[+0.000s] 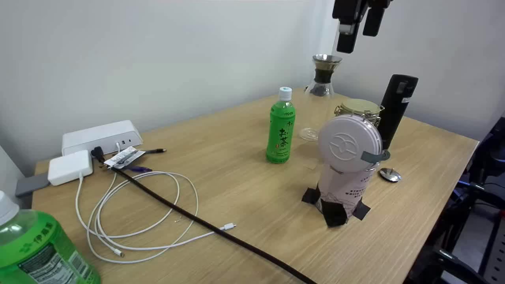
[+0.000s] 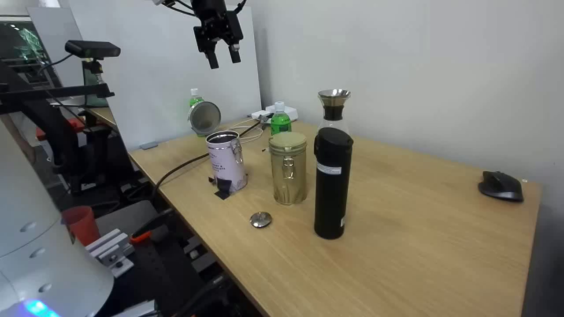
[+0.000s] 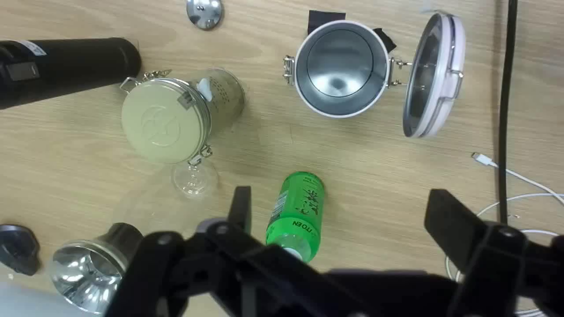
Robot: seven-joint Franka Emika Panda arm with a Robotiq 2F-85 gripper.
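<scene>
High above the table, my gripper point(image 1: 358, 40) stands open with nothing between its fingers; in exterior view 2 the gripper point(image 2: 224, 59) hangs against the white wall. Looking down in the wrist view, I see a pale pink canister point(image 3: 341, 68) with its hinged lid point(image 3: 436, 74) swung open, and its inside looks empty. Black tape holds the canister's base to the table. A green tea bottle point(image 3: 296, 216) stands upright below and between the spread fingers. A silver knobbed lid point(image 1: 389, 174) lies loose beside the canister.
A yellow-green clamped jar point(image 2: 288, 168), a black flask point(image 2: 333, 182) and a glass carafe with a metal cone point(image 2: 334, 100) stand close together. White cables point(image 1: 137, 236) and a black cord point(image 1: 203, 222) cross the left side. A second green bottle point(image 1: 42, 246) stands there. A mouse point(image 2: 500, 186) sits far right.
</scene>
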